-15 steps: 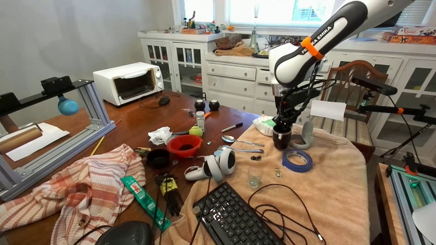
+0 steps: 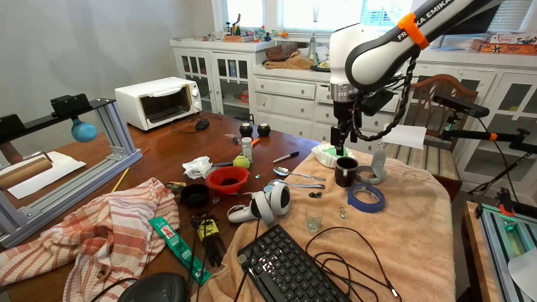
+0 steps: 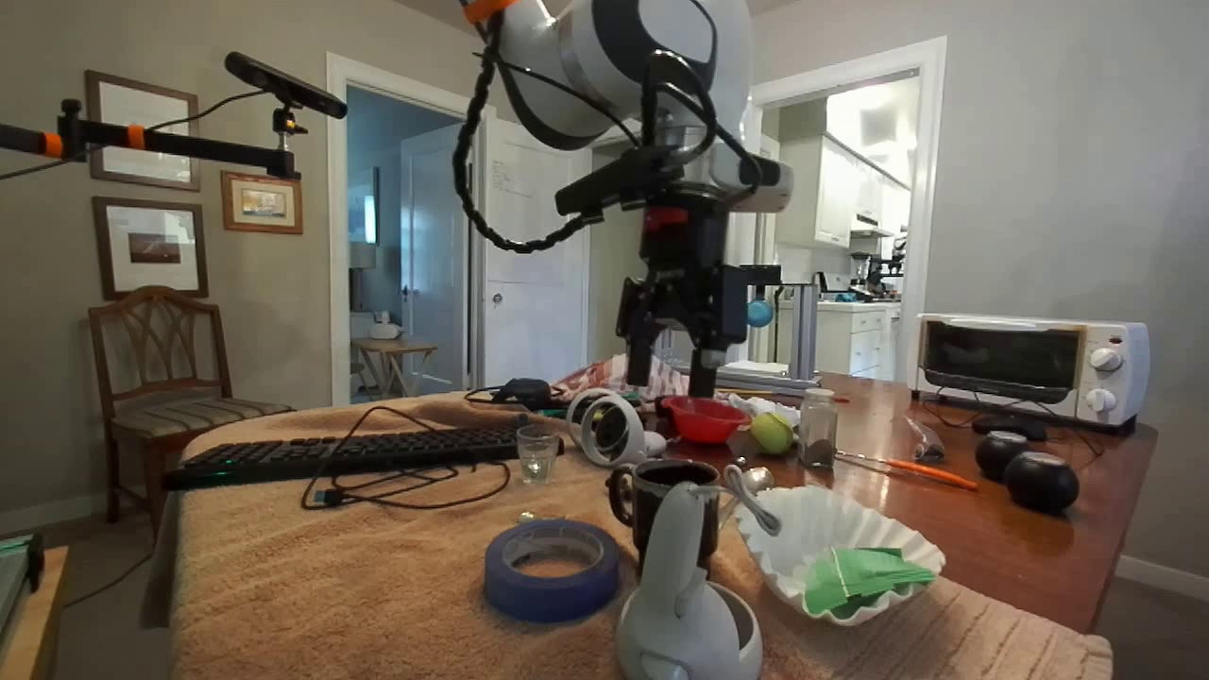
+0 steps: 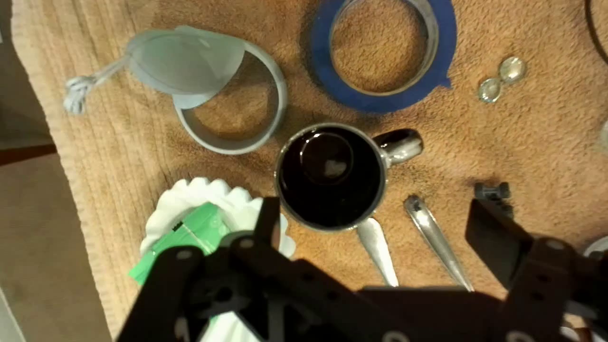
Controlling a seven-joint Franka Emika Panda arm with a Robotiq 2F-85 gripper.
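A dark mug (image 4: 333, 194) stands upright on the tan towel, and its inside looks empty in the wrist view. Its handle points to the right in the wrist view, past the blue tape roll (image 4: 383, 102). Above the mug hangs my gripper (image 3: 671, 372), pointing down with its two fingers apart and nothing between them. The same gripper (image 2: 344, 143) is clear of the mug (image 2: 345, 173) in exterior view 1. In the wrist view one black finger (image 4: 268, 222) overlaps the edge of the white fluted bowl (image 4: 194, 194), and the other is over the towel to the right.
Close to the mug lie a grey ring-shaped controller (image 4: 273, 122) and a spoon handle (image 4: 377, 251). Green packets (image 3: 861, 578) rest in the fluted bowl. A drinking glass (image 2: 313, 219), a white headset-like device (image 2: 272, 204) and a keyboard (image 2: 297, 264) occupy the towel's near side.
My gripper has risen from the mug's rim to well above it, and the arm has lifted with it. The mug still stands in about the same place.
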